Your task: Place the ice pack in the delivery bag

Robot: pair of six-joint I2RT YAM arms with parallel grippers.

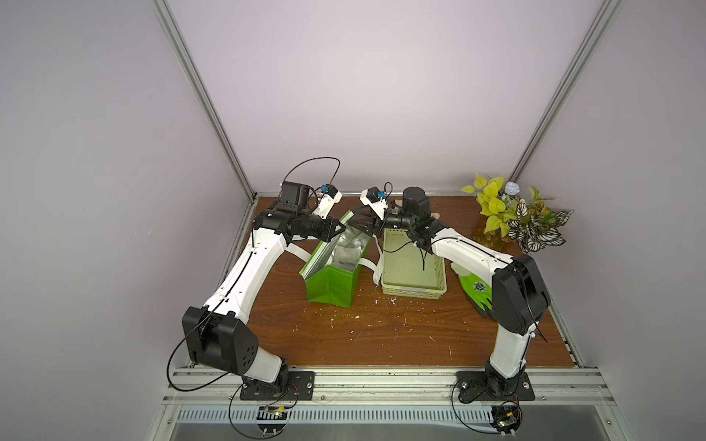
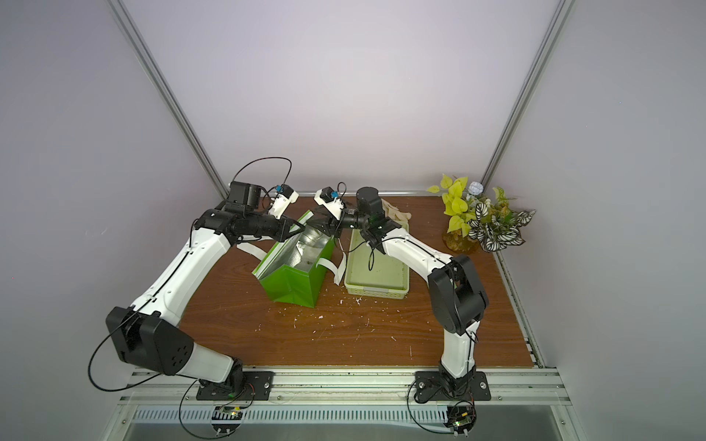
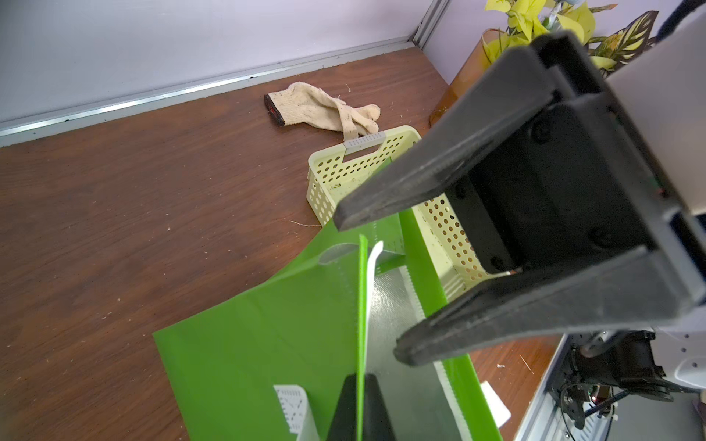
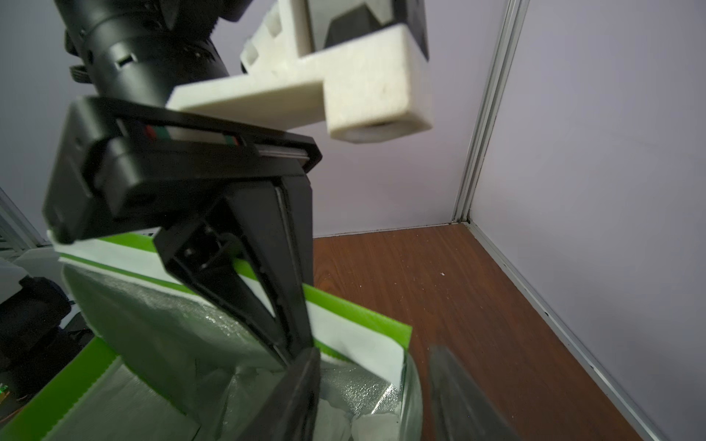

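The green delivery bag (image 1: pixel 331 285) stands with its silver-lined mouth spread. My left gripper is shut on the bag's green-and-white rim, seen as a thin upright edge between its fingers in the left wrist view. Over the mouth, at the bag's far end, my right gripper has its fingers apart with nothing gripped. In the right wrist view its blurred fingers (image 4: pixel 285 404) stand either side of the rim's corner. Pale lumps (image 4: pixel 376 426) show low inside the bag; I cannot tell whether one is the ice pack.
A pale green basket (image 1: pixel 413 292) stands right of the bag, apparently empty. A beige glove (image 3: pixel 316 106) lies behind it, a green glove (image 1: pixel 478 291) and potted plant (image 1: pixel 507 217) to the right. The table front is clear apart from white scraps.
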